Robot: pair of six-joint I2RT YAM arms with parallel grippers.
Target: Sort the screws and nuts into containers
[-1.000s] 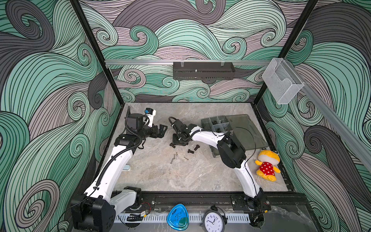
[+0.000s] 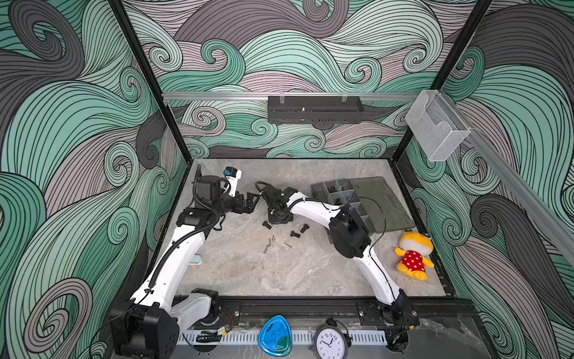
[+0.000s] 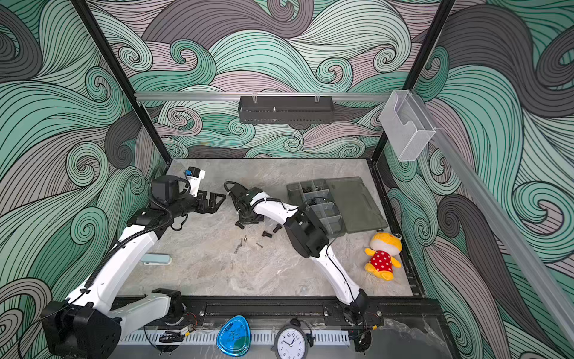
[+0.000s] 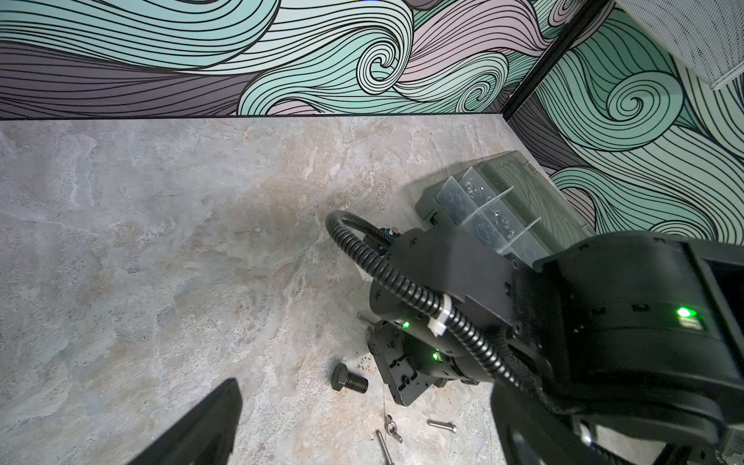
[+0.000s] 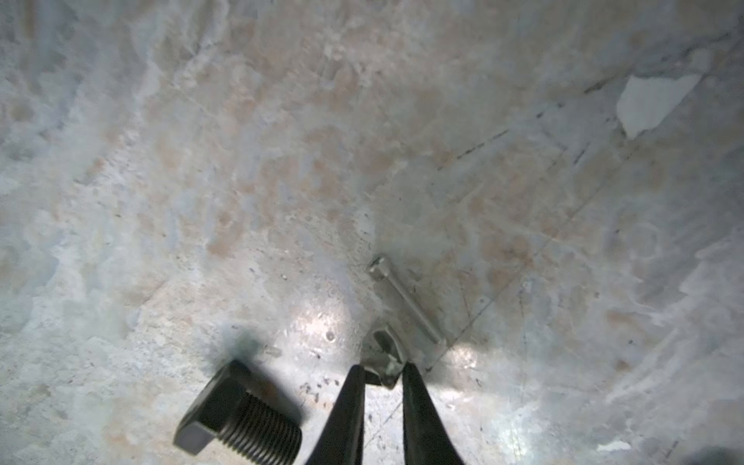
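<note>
Small silver screws and nuts and several black bolts (image 2: 294,234) lie scattered mid-table. In the right wrist view my right gripper is low, its narrowly spaced fingertips at a silver wing nut (image 5: 387,345); whether it grips it is unclear. A silver screw (image 5: 407,302) lies just beyond, a black bolt (image 5: 255,426) to the left. My left gripper (image 2: 248,203) hangs at the left; its blurred fingers are wide apart in the left wrist view, nothing seen between them. The divided container (image 3: 323,209), holding small parts, sits at the right behind my right arm.
A yellow plush toy (image 2: 412,257) lies at the front right, a pale blue object (image 3: 154,259) at the front left. The front middle and back of the table are clear.
My right arm and gripper housing have shifted slightly left in the top left view. The left arm and the loose parts show no visible movement.
</note>
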